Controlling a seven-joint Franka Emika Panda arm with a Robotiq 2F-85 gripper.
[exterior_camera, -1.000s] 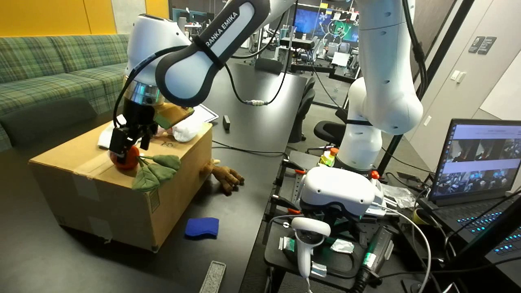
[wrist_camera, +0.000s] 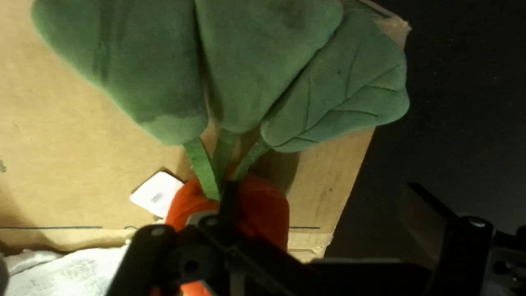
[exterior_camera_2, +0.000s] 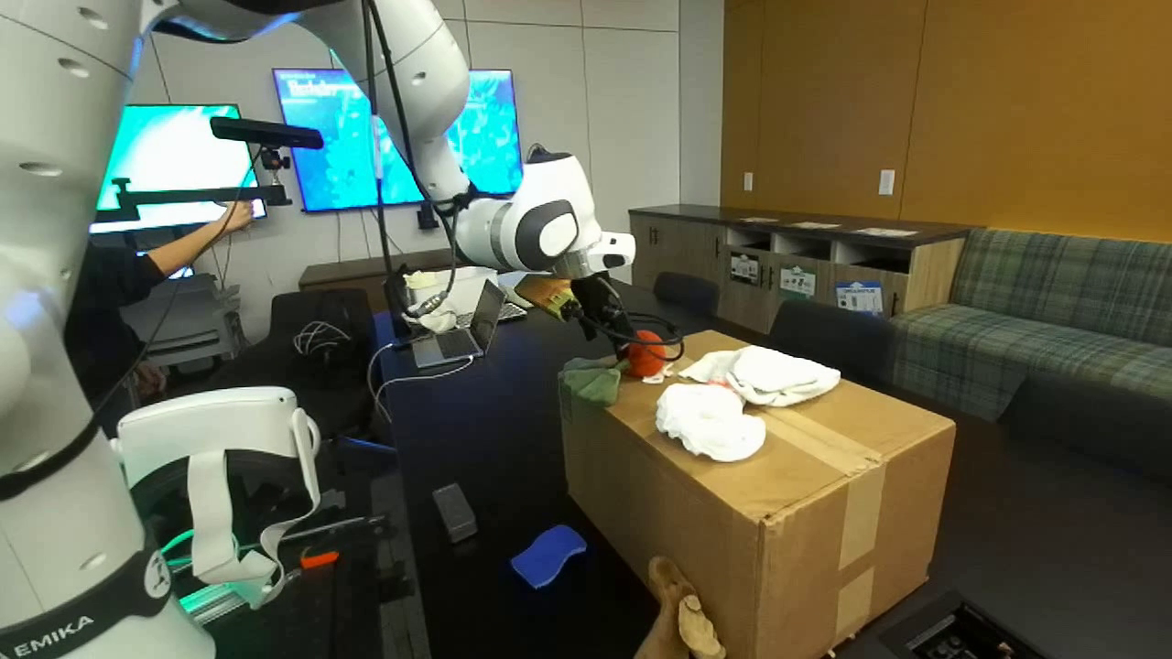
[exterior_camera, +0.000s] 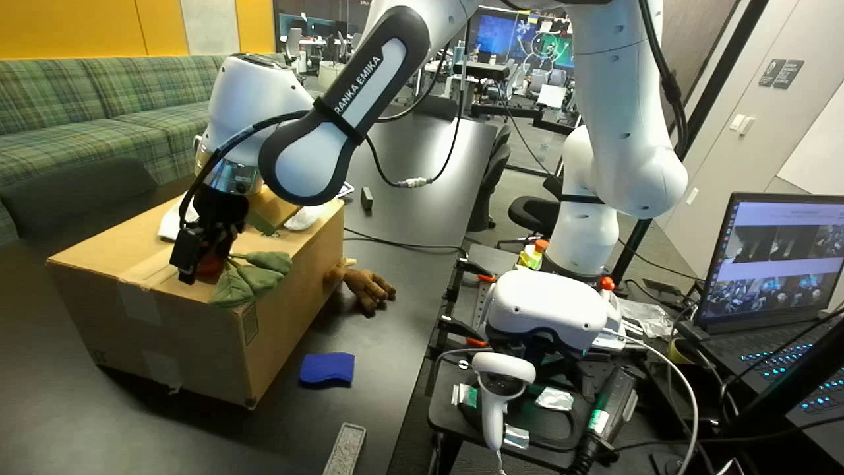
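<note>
A red plush vegetable (exterior_camera: 210, 266) with green cloth leaves (exterior_camera: 251, 277) lies on top of a cardboard box (exterior_camera: 198, 332), its leaves reaching over the corner. My gripper (exterior_camera: 207, 253) is open and low at the red body, partly covering it. In the wrist view one dark finger (wrist_camera: 227, 209) crosses in front of the red body (wrist_camera: 268, 207), while the other finger (wrist_camera: 434, 217) stands well to the right, over the dark table. In exterior view 2 the red body (exterior_camera_2: 648, 353) shows beside the arm's dark hand. Whether a finger touches the plush I cannot tell.
White cloth items (exterior_camera_2: 714, 422) lie on the box close to the plush. A brown plush (exterior_camera: 365, 286) sticks out at the box's side. On the dark table are a blue pad (exterior_camera: 328, 368) and a grey block (exterior_camera: 345, 448). The table beyond the box is mostly clear.
My gripper has come down from above the red body to a place low around it. The leaves have shifted slightly to the left in exterior view 1.
</note>
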